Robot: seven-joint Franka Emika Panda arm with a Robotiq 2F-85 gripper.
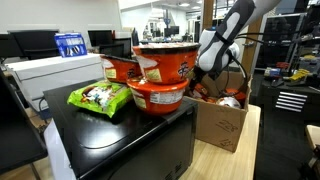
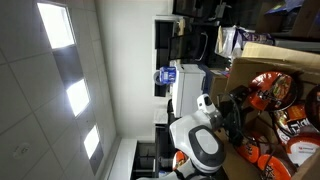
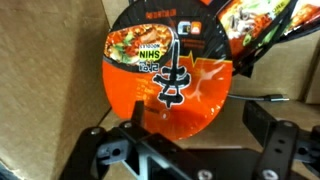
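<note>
A red and black Shin noodle bowl (image 3: 168, 72) lies in the cardboard box (image 3: 55, 70), its lid facing the wrist camera. Over its lower edge stands my gripper, open, with one of its fingers (image 3: 130, 140) at the left and the other at the right; nothing shows gripped. In exterior view 1 the white arm (image 1: 217, 50) reaches into the box (image 1: 222, 125), where its fingertips are hard to make out. More red bowls (image 2: 273, 88) lie in the box in exterior view 2.
Several red noodle bowls (image 1: 158, 97) are stacked on a black table (image 1: 100, 135), beside a green snack packet (image 1: 100, 97). Another bowl (image 3: 245, 22) lies near the upper right in the wrist view. Box walls stand close around the gripper.
</note>
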